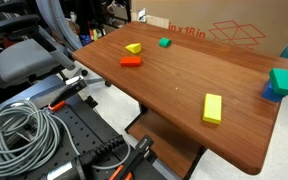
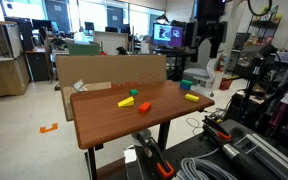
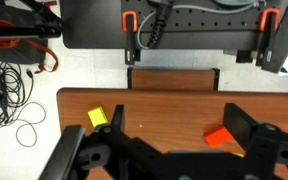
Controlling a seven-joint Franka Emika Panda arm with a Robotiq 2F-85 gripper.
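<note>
Dark and wide apart, the two fingers [image 3: 96,150] of my gripper stand open in the wrist view, with the brown tabletop, a yellow block and a red block below them. A yellow block [image 1: 212,108] lies toward the right end of the table [image 1: 174,85]. Farther right, a green block [image 1: 282,80] rests on a blue block [image 1: 271,95]. Toward the left end are a red block [image 1: 131,62], another yellow block [image 1: 134,48] and a small green block [image 1: 165,42]. In exterior view 2 the raised arm with its gripper [image 2: 212,52] hangs well above the table's right side.
A cardboard sheet [image 2: 104,72] stands behind the table. Along its near side runs the dark robot frame with clamps and a coiled grey cable [image 1: 19,140]. The tabletop's middle is clear.
</note>
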